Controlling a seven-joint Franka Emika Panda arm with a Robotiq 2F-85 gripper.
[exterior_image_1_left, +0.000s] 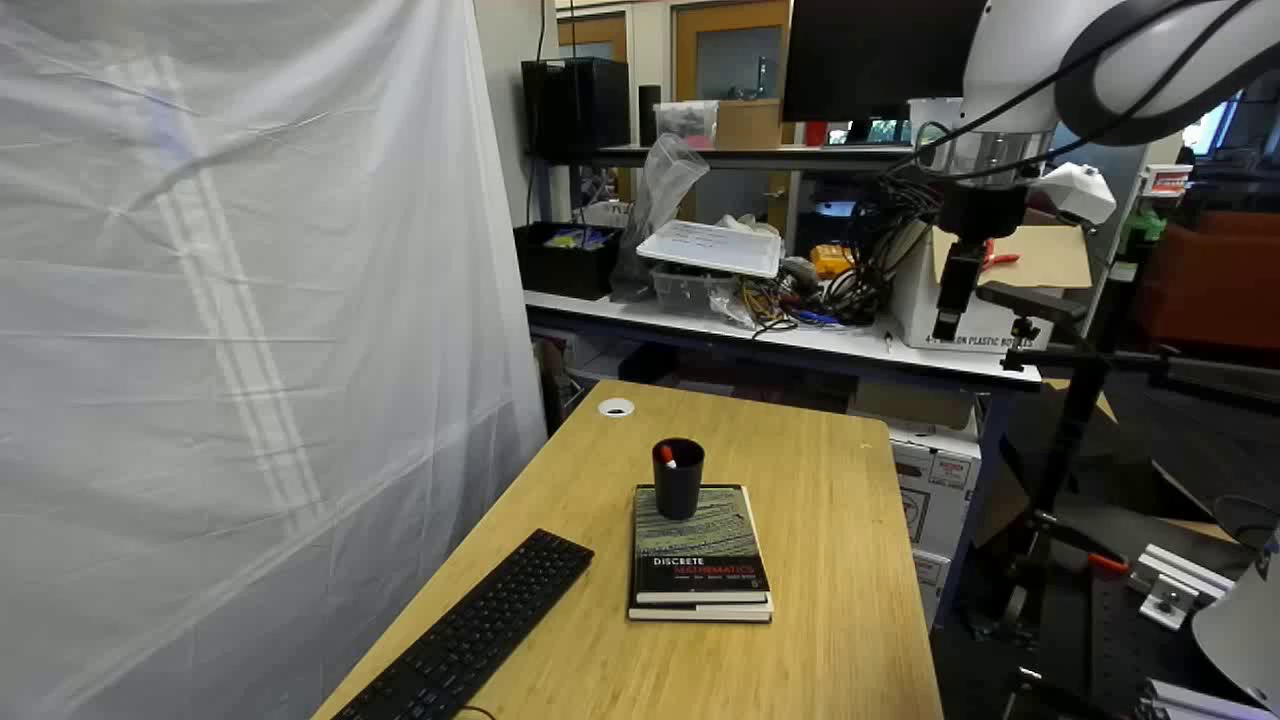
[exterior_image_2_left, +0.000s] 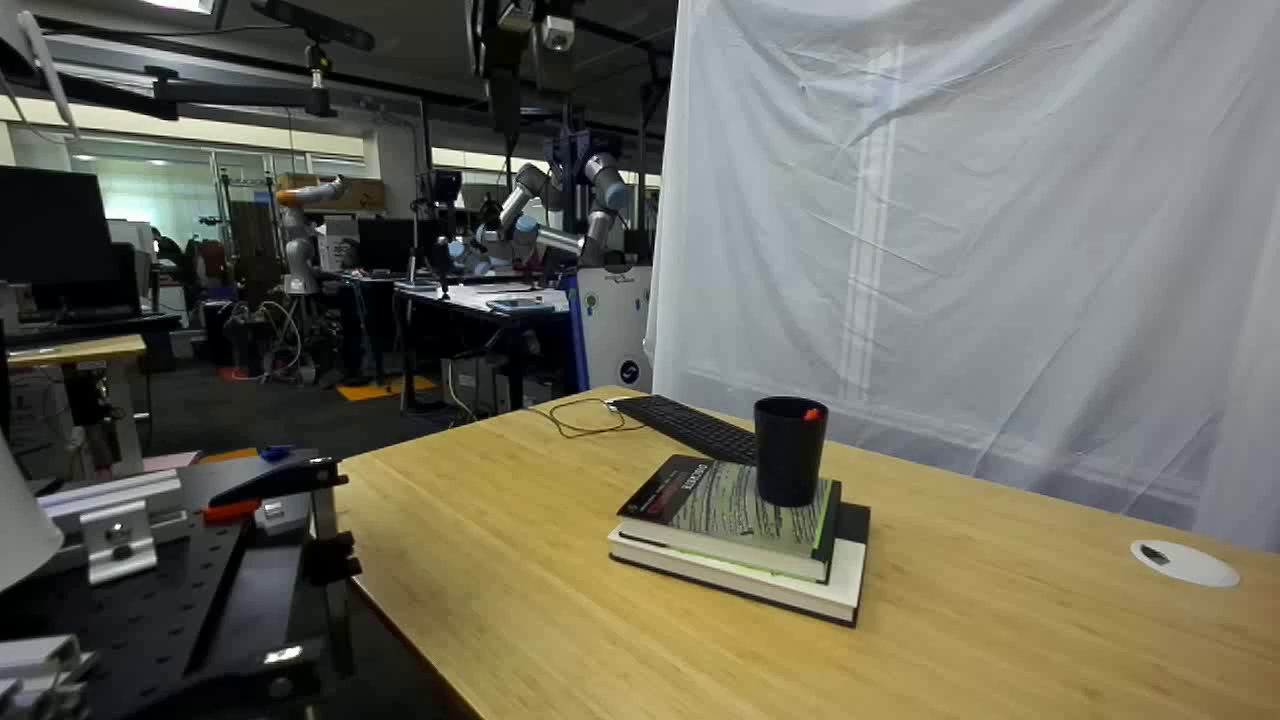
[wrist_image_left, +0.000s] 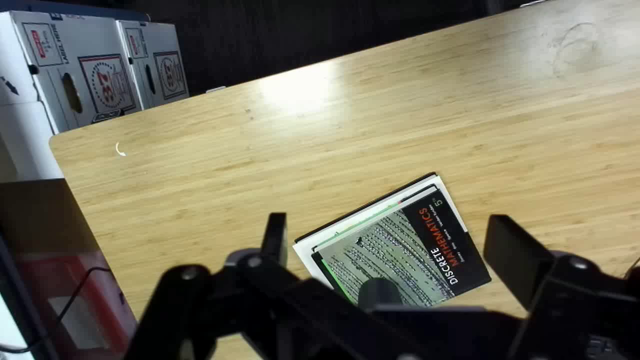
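Note:
On the wooden table, a black cup (exterior_image_1_left: 678, 486) stands upright on a stack of two books; a red-tipped marker (exterior_image_1_left: 668, 456) shows inside it. The upper book (exterior_image_1_left: 699, 564) is titled Discrete Mathematics. Beneath it, a second book (exterior_image_2_left: 740, 581) shows its pale page edges. High above the table's far right side, well apart from the cup, hangs my gripper (exterior_image_1_left: 956, 292). The wrist view shows my gripper open, its fingers wide apart, with the books far below the empty gap. A dark rounded shape there may be the cup, but I cannot tell.
A black keyboard (exterior_image_1_left: 474, 630) lies left of the books, along the curtain (exterior_image_1_left: 264, 300). Behind the table, a cluttered bench (exterior_image_1_left: 828, 342) holds cables and boxes. The wooden tabletop (wrist_image_left: 198, 180) is clear around the books, apart from the keyboard.

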